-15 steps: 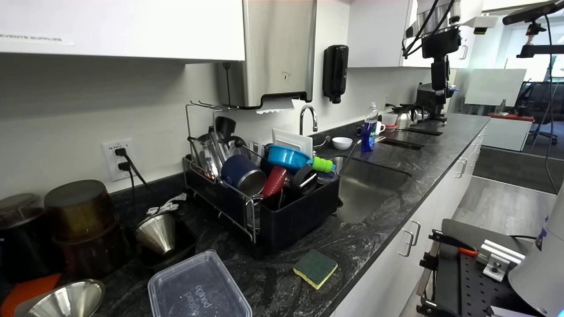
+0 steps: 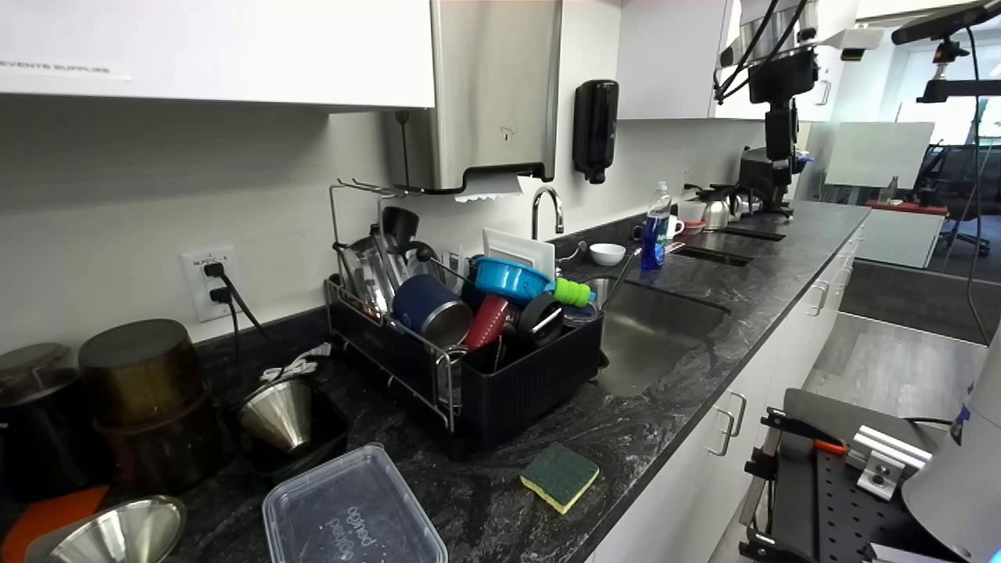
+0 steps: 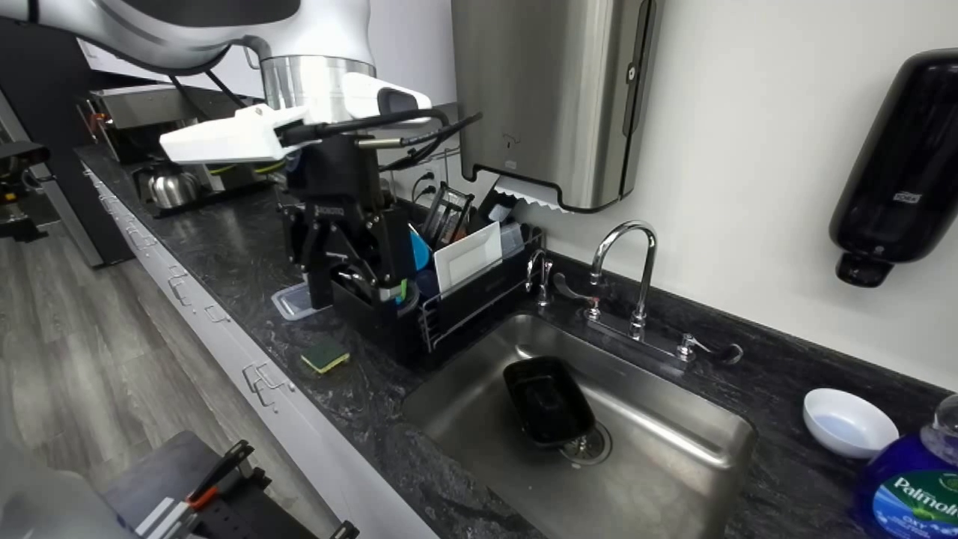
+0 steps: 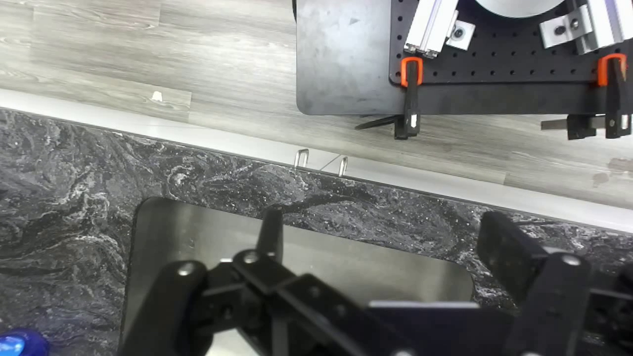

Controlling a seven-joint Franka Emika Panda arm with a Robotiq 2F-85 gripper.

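My gripper point(image 3: 355, 289) hangs above the counter and is open, its black fingers spread wide with nothing between them. In the wrist view the gripper shows its two fingertips far apart over the near part of the steel sink point(image 4: 350, 255). A black tray point(image 3: 549, 401) lies in the sink beside the drain. On the counter rests a green and yellow sponge point(image 2: 560, 477). The dish rack point(image 2: 525, 394) is crowded with cups, utensils, a blue bowl point(image 2: 512, 278) and a white square plate point(image 3: 469, 257).
A chrome faucet point(image 3: 643, 260) rises behind the sink. Beyond it stand a white bowl point(image 3: 849, 422) and a blue soap bottle point(image 2: 656, 228). A clear lidded container point(image 2: 353, 511) sits at the front left. Bare counter surrounds the sponge. A paper towel dispenser point(image 3: 548, 99) juts from the wall.
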